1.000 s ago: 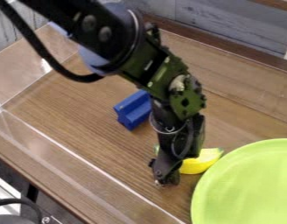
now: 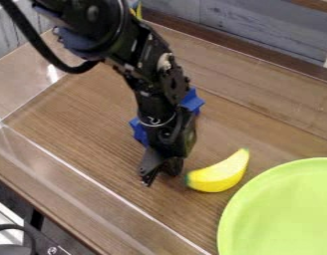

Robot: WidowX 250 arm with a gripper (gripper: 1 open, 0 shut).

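My black gripper (image 2: 161,165) is low over the wooden tabletop, just left of a yellow banana (image 2: 219,171). Its fingers are closed together, with nothing between them, and the tips are dark. A blue block (image 2: 191,100) is partly hidden behind the gripper.
A large light-green plate (image 2: 279,214) fills the lower right, close to the banana. The tabletop's left part (image 2: 67,120) is clear. A pale wall runs along the back, and the table's front edge crosses the lower left.
My black gripper missed the yellow banana and closed on nothing, leaving it on the tabletop. The arm has moved left and back, away from the plate, uncovering more of the banana, which now lies angled upward to the right. The gripper now covers much of the blue block.
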